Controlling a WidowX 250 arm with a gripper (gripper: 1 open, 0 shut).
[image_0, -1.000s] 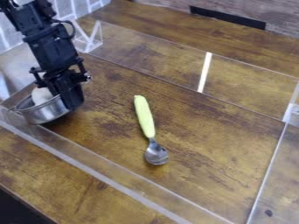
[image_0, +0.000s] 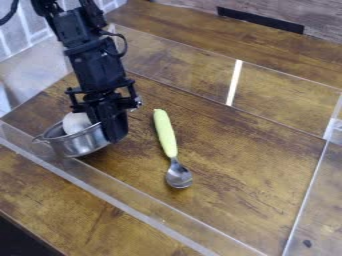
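Note:
My black gripper (image_0: 110, 124) is low over the right part of a steel bowl (image_0: 74, 145) at the left, its fingertips at or inside the bowl. A pale round item (image_0: 76, 122) shows in the bowl, partly hidden by the gripper. Whether anything is between the fingers is hard to see. A spoon with a pale yellow-green handle (image_0: 164, 132) lies on the wooden table to the right of the bowl, its metal head toward the front.
Clear plastic panels edge the wooden table (image_0: 261, 170) at the left, front and right. The middle and back of the table around the spoon are mostly free. A thin white strip (image_0: 235, 82) is at the back.
My gripper and the bowl have both moved to the right and slightly toward the front, closer to the spoon. The spoon has stayed where it was.

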